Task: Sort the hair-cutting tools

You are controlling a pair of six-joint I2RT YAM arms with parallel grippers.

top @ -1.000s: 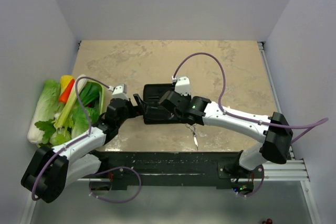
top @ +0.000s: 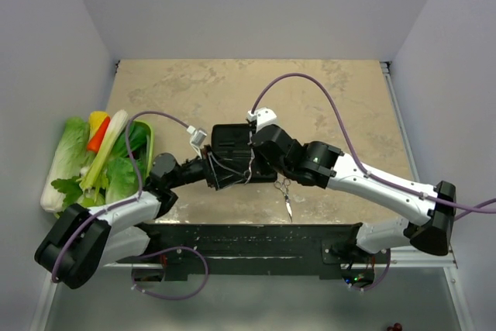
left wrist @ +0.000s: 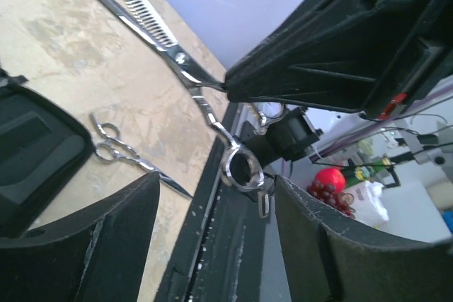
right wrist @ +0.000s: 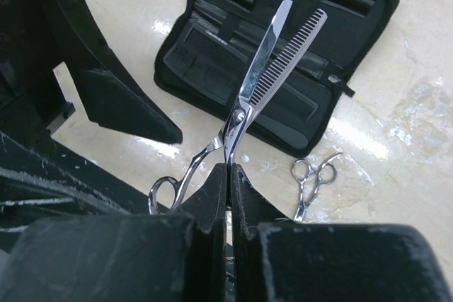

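Note:
My right gripper is shut on silver thinning scissors (right wrist: 283, 65), holding them near the pivot with the toothed blade up and the finger rings down. In the left wrist view a ring of these thinning scissors (left wrist: 242, 167) hangs in front of my left gripper, which stands open, the ring closer to its right fingertip; contact cannot be made out. Below lies an opened black case (right wrist: 340, 26) with a dark comb (right wrist: 205, 51) in it. A second pair of scissors (top: 287, 199) rests on the table, right of the case's front edge.
A basket of vegetables (top: 97, 160) stands at the left, beside the left arm. Bare tabletop (top: 248, 91) stretches behind the case and to its right. Both grippers are close together above the case's front part.
My left gripper has moved right and forward, closer to the thinning scissors, and has turned. The right arm has shifted slightly; its scissors now show more clearly beside the left fingers.

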